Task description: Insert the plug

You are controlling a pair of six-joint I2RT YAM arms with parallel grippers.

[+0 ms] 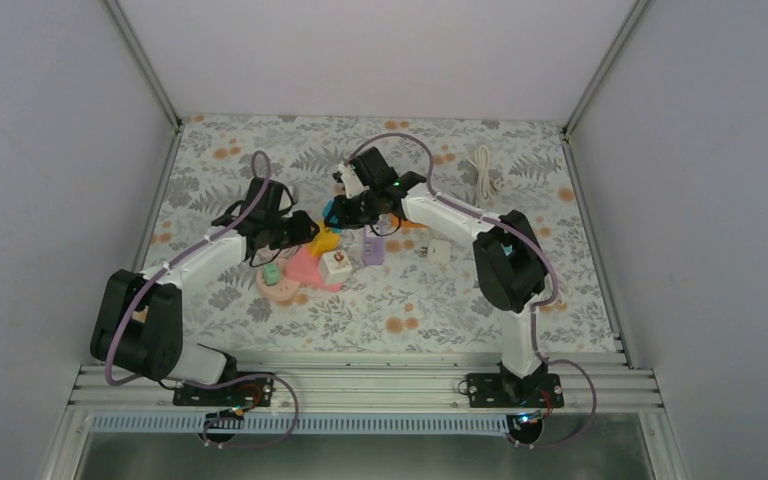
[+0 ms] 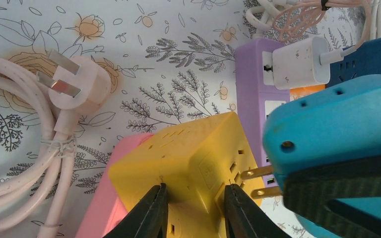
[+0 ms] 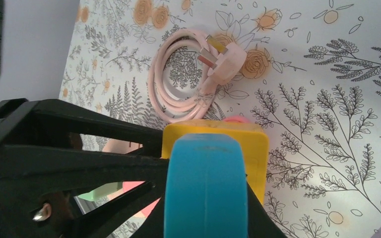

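A yellow socket block (image 2: 188,158) is held by my left gripper, its fingers shut on it at the bottom of the left wrist view. My right gripper (image 1: 340,212) is shut on a blue plug (image 2: 337,124), whose two brass pins point at the slotted face of the yellow block, very close to it. Whether the pins touch it is hard to tell. In the right wrist view the blue plug (image 3: 204,188) covers much of the yellow block (image 3: 255,148) behind it.
A purple power strip (image 2: 250,74) with a white charger (image 2: 300,62) lies to the right, a coiled pink cable (image 3: 161,84) beyond the block. A pink piece, a white block (image 1: 336,266) and a green block (image 1: 271,275) lie nearby; the front table is fairly clear.
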